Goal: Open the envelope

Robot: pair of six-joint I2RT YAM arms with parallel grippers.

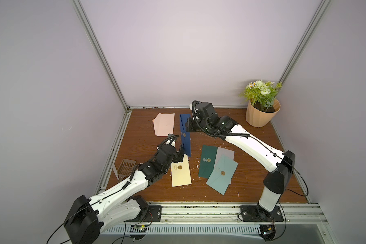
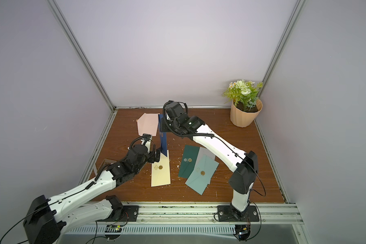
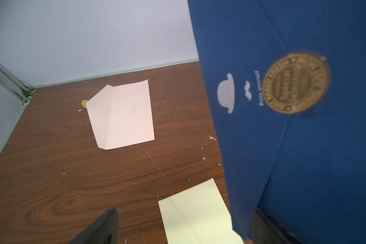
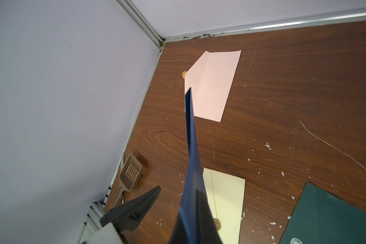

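Note:
The blue envelope (image 3: pixel 333 162) hangs above the table with its flap side toward my left gripper. A round gold sticker (image 3: pixel 296 82) sits across the flap edge, beside a white hat print. In the right wrist view the envelope (image 4: pixel 192 158) is seen nearly edge-on, pinched by my right gripper, which is shut on it. My left gripper is open: one finger (image 3: pixel 103 227) stands clear at left, the other (image 3: pixel 268 229) overlaps the envelope's lower corner. Whether that finger touches the paper cannot be told.
A pale yellow envelope (image 1: pixel 182 174) lies below the blue one. Dark green (image 1: pixel 207 154), grey (image 1: pixel 227 152) and light teal (image 1: pixel 222 172) envelopes lie to the right. A pink one (image 1: pixel 164 124) lies at the back left, near free table. A flowerpot (image 1: pixel 262 116) occupies the back right corner.

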